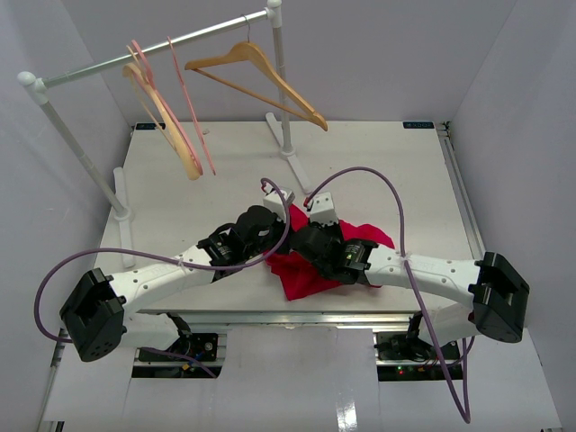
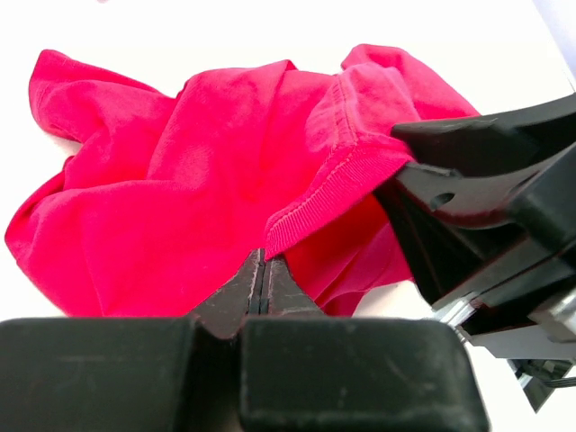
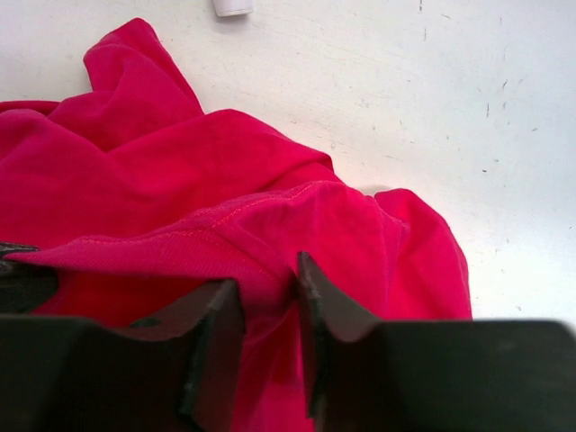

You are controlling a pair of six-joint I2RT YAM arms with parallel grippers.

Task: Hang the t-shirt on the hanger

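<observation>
The red t-shirt [image 2: 162,207] lies crumpled on the white table under both grippers. In the left wrist view my left gripper is shut on a ribbed, stitched hem of the shirt, with my right gripper close beside it at the right. In the right wrist view my right gripper has red cloth between its blurred fingers, though how tightly they close is unclear. A wooden hanger [image 1: 256,63] hangs from the rack's rail above and behind the grippers.
The white rack [image 1: 157,45] also carries several other hangers [image 1: 184,153] at the left, with its feet on the table. Bare table [image 1: 396,166] shows behind and to the right of the shirt.
</observation>
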